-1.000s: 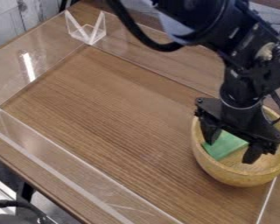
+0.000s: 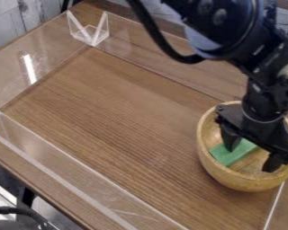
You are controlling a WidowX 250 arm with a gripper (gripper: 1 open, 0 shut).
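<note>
My gripper [image 2: 247, 144] reaches down into a yellow-tan bowl [image 2: 240, 176] at the lower right, its black fingers spread open. A green block [image 2: 234, 154] lies in the bowl beneath the fingers, partly hidden by them. I cannot tell whether the fingers touch it.
The wooden table [image 2: 104, 117] is largely clear to the left and in front of the bowl. A small clear plastic object [image 2: 89, 29] stands at the far upper left, near the table's edge.
My gripper has shifted slightly to the right within the bowl. More of the green block shows at the bowl's left side.
</note>
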